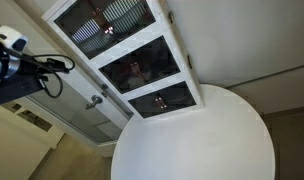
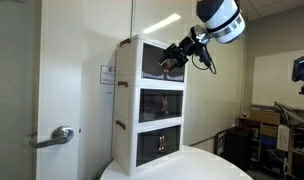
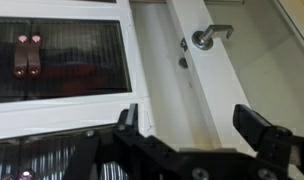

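Note:
A white cabinet (image 2: 116,122) with three stacked, dark-windowed compartments stands on a round white table (image 1: 197,145). All its doors look closed. Small brown handles sit in pairs at the door middles, as on the middle door (image 1: 138,70). My gripper is open in the wrist view, with nothing between its fingers. There the cabinet front (image 3: 62,117) fills the left side. In exterior view 2 the gripper (image 2: 180,54) overlaps the top compartment; its distance from the door is unclear. Exterior view 1 shows the arm (image 1: 10,72) at the left edge, its fingers not distinct.
A room door with a metal lever handle (image 2: 61,134) lies left of the cabinet. Shelves with boxes (image 2: 264,128) stand at the far right. The tabletop in front of the cabinet is bare. A loose black cable (image 1: 57,68) hangs from the arm.

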